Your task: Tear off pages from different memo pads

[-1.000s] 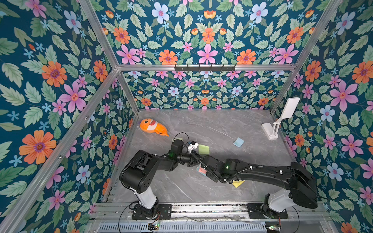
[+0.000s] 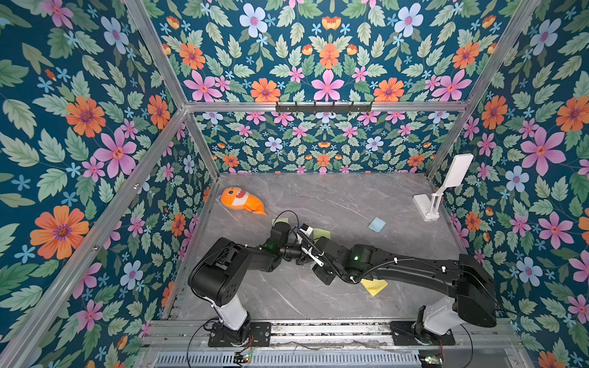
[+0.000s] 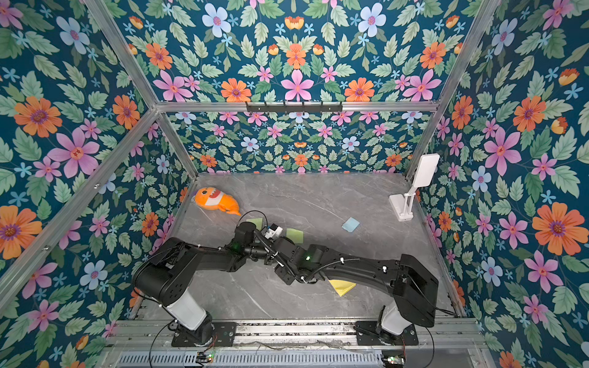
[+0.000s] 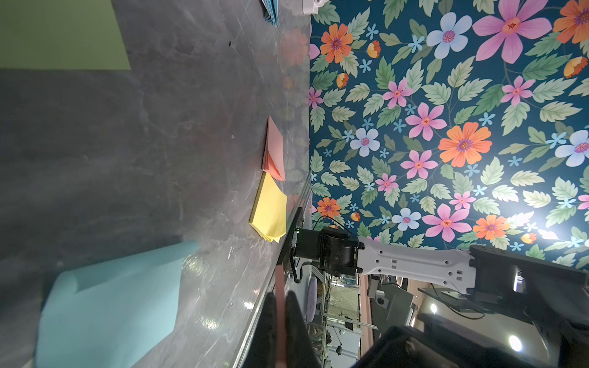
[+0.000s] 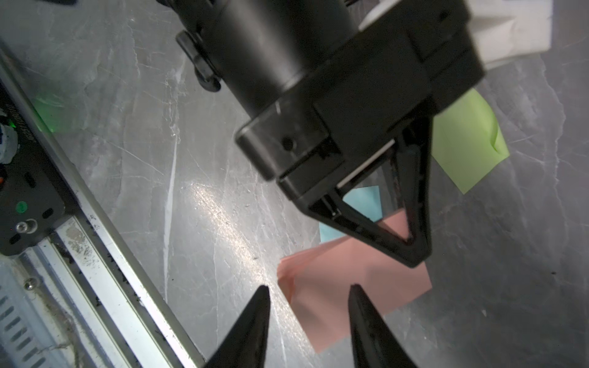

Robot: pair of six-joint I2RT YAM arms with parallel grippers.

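Observation:
A pink memo sheet (image 5: 362, 270) hangs from my left gripper, whose fingers are shut on its edge; its far left edge is bent over. In the left wrist view the same pink sheet (image 4: 280, 325) shows edge-on as a thin strip between the fingers. My right gripper is open, its two fingertips spread before the lower part of that sheet; contact cannot be told. Farther off lie a pink memo pad (image 4: 274, 150) and a yellow memo pad (image 4: 270, 211), side by side. A blue pad (image 4: 270, 11) shows partly at the top.
A loose blue sheet (image 4: 116, 306) with a curled edge and a green sheet (image 4: 58, 33) lie on the table. An orange plush toy (image 2: 240, 200) is at the back left, a white lamp (image 2: 438, 193) at the back right. Both arms meet mid-table; the front left is clear.
The right gripper has shifted toward the left arm and now hides the pink sheet in the top left view. More of the yellow pad shows. The left arm has hardly moved.

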